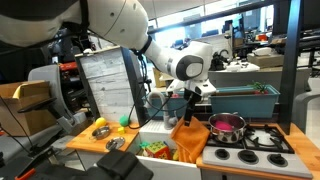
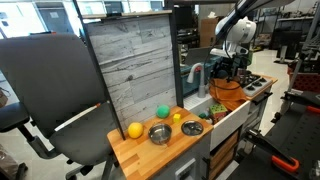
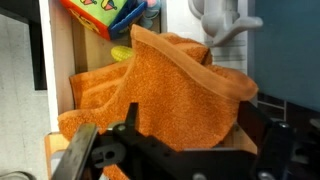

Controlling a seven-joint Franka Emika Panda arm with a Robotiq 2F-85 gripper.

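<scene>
An orange cloth (image 1: 188, 140) lies draped over the counter edge and down into an open drawer (image 1: 158, 150), left of the stove. From above, the wrist view shows the cloth (image 3: 165, 95) spread wide, with a folded ridge along its upper right. My gripper is open above the cloth, its dark fingers at the bottom of the wrist view with nothing between them. In the first exterior view the gripper (image 1: 187, 105) points down over the cloth.
Right of the cloth a pot (image 1: 227, 127) stands on the stove (image 1: 250, 152). A colourful box (image 3: 100, 12) sits in the drawer beside the cloth. Several bowls and small toys, among them a green ball (image 2: 162, 111), occupy the left counter. A blue bin (image 1: 245, 105) stands behind.
</scene>
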